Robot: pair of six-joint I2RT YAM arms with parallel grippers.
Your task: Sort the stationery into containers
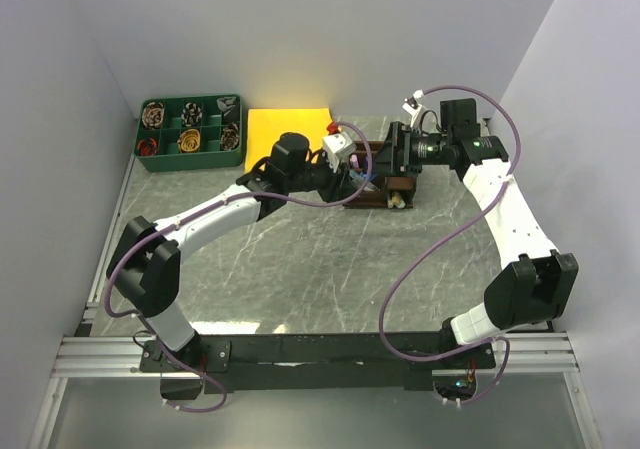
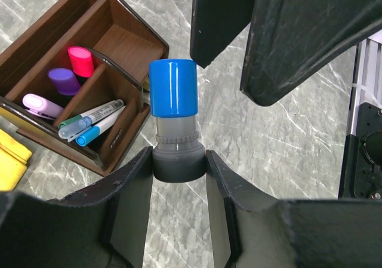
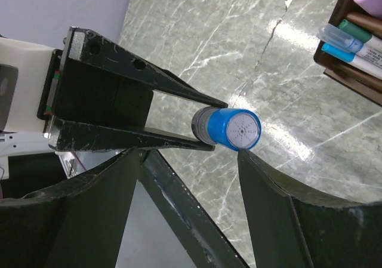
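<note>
A glue stick [image 2: 173,89] with a blue cap and grey base is pinched at its base by my left gripper, cap pointing away from the fingers. Spread fingers [image 2: 224,17] of the right gripper loom beside the cap in the left wrist view. From the right wrist, my right gripper stands open, the blue cap [image 3: 242,129] beyond its tips and not between them. A brown wooden organizer [image 2: 128,38] holds a pink marker [image 2: 81,61], a purple one [image 2: 64,81], a lilac highlighter [image 2: 42,105] and several pens [image 2: 98,125].
A green sectioned tray [image 1: 160,163] with rolled items stands at the back left. Yellow cloth [image 1: 270,129] lies between it and the organizer. Both arms meet over the organizer; the front of the marble table [image 1: 300,274] is clear.
</note>
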